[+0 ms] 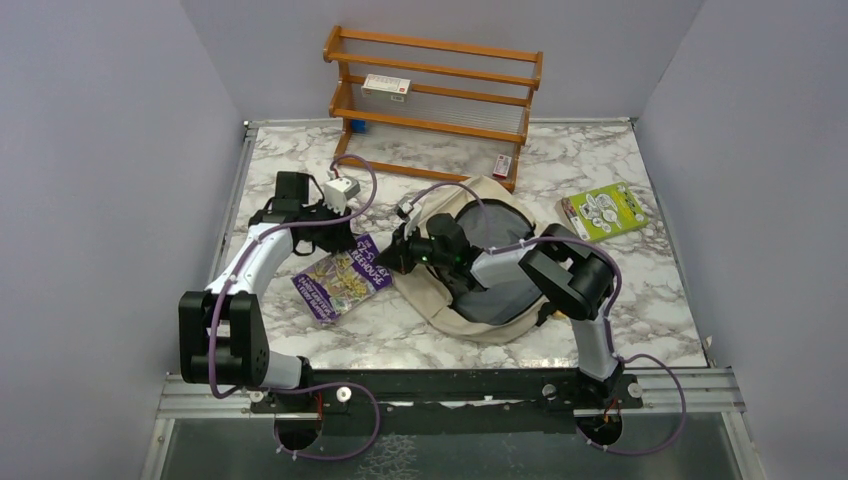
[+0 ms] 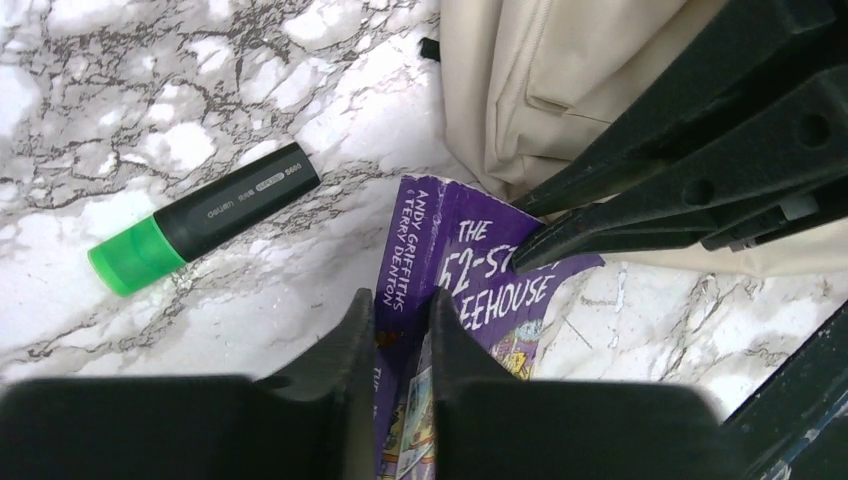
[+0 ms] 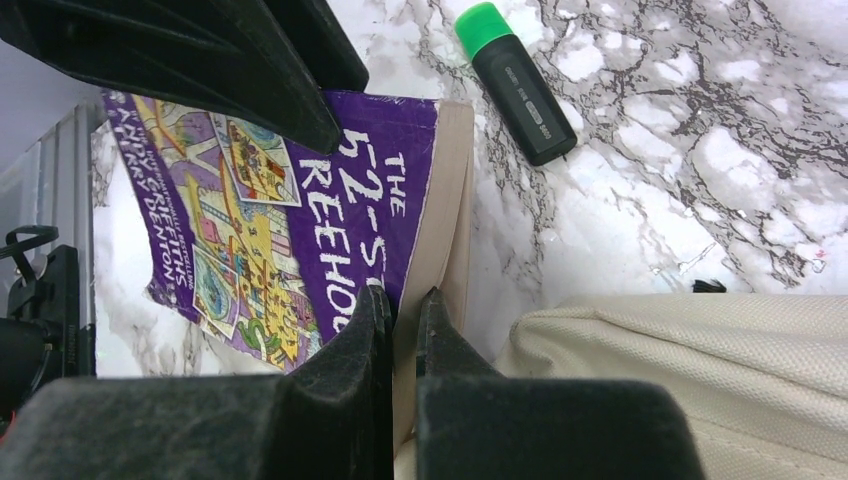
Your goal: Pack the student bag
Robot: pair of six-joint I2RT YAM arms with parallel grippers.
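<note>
A purple book (image 1: 338, 284), titled in white letters, stands tilted over the table left of the beige bag (image 1: 468, 322). My right gripper is shut on one edge of it, where the pale page side shows. At the spine (image 2: 408, 250), my left gripper has its fingers apart on either side; whether both touch the book cannot be made out. The bag lies with its dark grey inside facing up, partly under the right arm. A black highlighter with a green end (image 2: 205, 218) lies on the table beside the book.
A wooden rack (image 1: 430, 123) stands at the back, bearing a white box (image 1: 386, 86) and a small red-and-white box (image 1: 502, 166). A green book (image 1: 604, 212) lies at the right. Bare marble shows at the front left and right.
</note>
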